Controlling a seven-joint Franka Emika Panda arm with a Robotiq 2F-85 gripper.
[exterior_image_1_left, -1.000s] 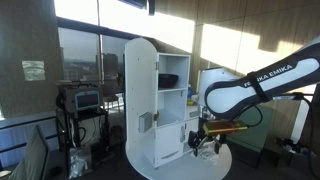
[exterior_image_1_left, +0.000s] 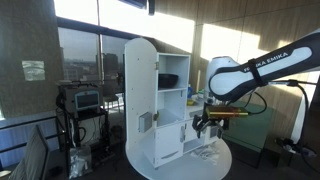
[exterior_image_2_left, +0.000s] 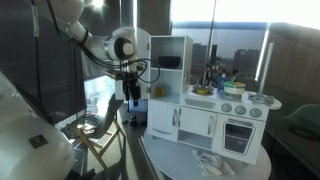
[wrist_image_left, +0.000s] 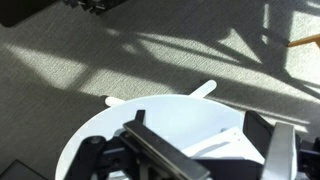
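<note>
My gripper (exterior_image_1_left: 203, 130) hangs in the air in front of the white toy kitchen (exterior_image_1_left: 172, 130), above the round white table. In exterior view 2 the gripper (exterior_image_2_left: 133, 96) is left of the kitchen, pointing down. The wrist view has its black fingers spread apart at the bottom, with no object visible between them. Below and apart from the gripper, a crumpled white cloth (exterior_image_2_left: 212, 162) lies on the table (wrist_image_left: 95, 135). A dark bowl (exterior_image_1_left: 168, 80) sits on a shelf of the tall cabinet.
The tall cabinet door (exterior_image_1_left: 140, 90) stands open toward the left. Pots and bottles crowd the counter, beside a yellow pot (exterior_image_2_left: 203, 90) and stove knobs (exterior_image_2_left: 240, 110). A cart with a monitor (exterior_image_1_left: 87, 101) stands at left. Bare floor (wrist_image_left: 200, 50) surrounds the table.
My gripper is now higher above the table and slightly farther right in exterior view 1; the cabinet and its door have not moved.
</note>
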